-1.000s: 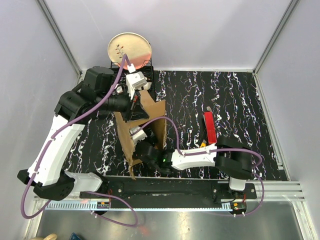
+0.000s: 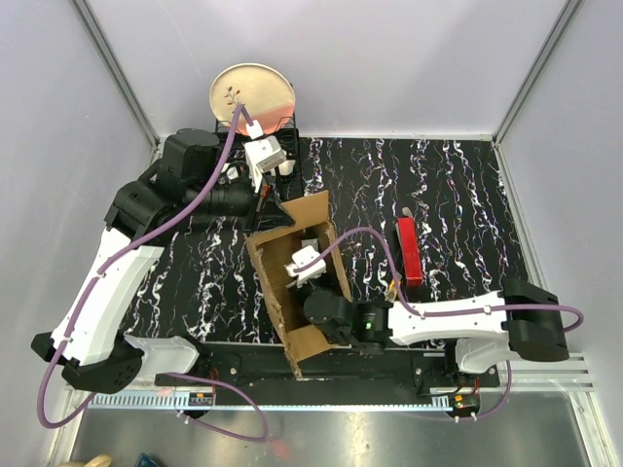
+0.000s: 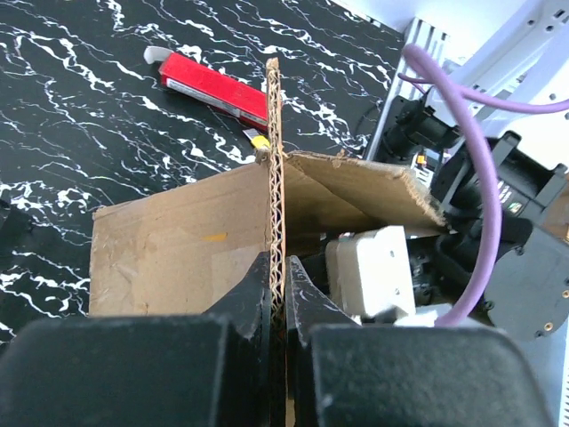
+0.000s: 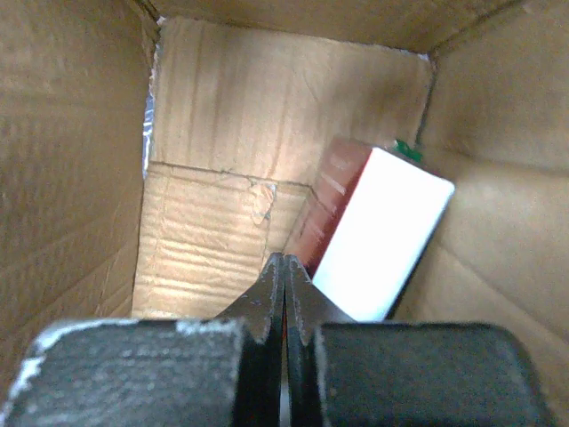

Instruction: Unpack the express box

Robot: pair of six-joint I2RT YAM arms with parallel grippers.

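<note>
Tilted under my left arm, the open cardboard box [image 2: 274, 292] shows in the top view. My left gripper is shut on a flap edge [image 3: 275, 151] of it. Inside the box, in the right wrist view, lies a red-and-white boxed item [image 4: 382, 231], slanted against the right wall. My right gripper is shut with nothing between its fingers; its tips overlap the item's near left side in view, and the item is outside them. The item's near end is hidden behind the right gripper.
A red box [image 2: 409, 251] lies on the black marbled table, with a yellow-handled cutter [image 3: 256, 139] beside it. Behind the left arm stands a rack with a round plate [image 2: 251, 89]. The table's right side is mostly clear.
My right gripper has gone from wide apart to shut, and its arm has shifted right and risen. Its fingers missed the red-and-white boxed item inside the cardboard box and came together on nothing. The cardboard box has turned and shifted rightward.
</note>
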